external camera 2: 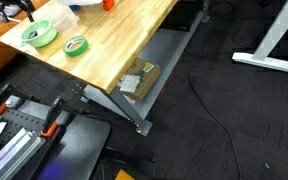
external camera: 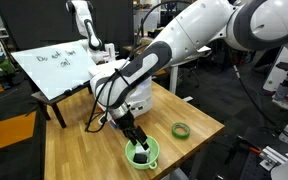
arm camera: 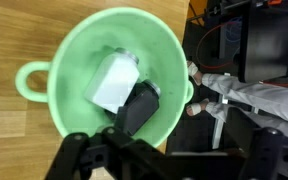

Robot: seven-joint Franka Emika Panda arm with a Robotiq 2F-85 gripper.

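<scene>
A light green bowl (arm camera: 162,27) with a loop handle on one side and a small tab on the other fills much of the wrist view. Inside it lie a white block-like object (arm camera: 113,82) and, touching or close beside it, a black one (arm camera: 138,108). Dark fingers (arm camera: 72,155) spread apart at the lower edge show my gripper open, with nothing held. From exterior view 1, the gripper (external camera: 137,136) points down just above the bowl (external camera: 152,163). The bowl (external camera 2: 46,38) sits near the table edge in exterior view 2, where the gripper is mostly out of frame.
To the bowl's right a green tape roll (external camera: 180,130) lies on the wooden table (external camera: 79,150). A red-orange object (external camera 2: 108,4) is by the far side. Under the tabletop is a cardboard box (external camera 2: 140,79). Much of the table left of the bowl is bare.
</scene>
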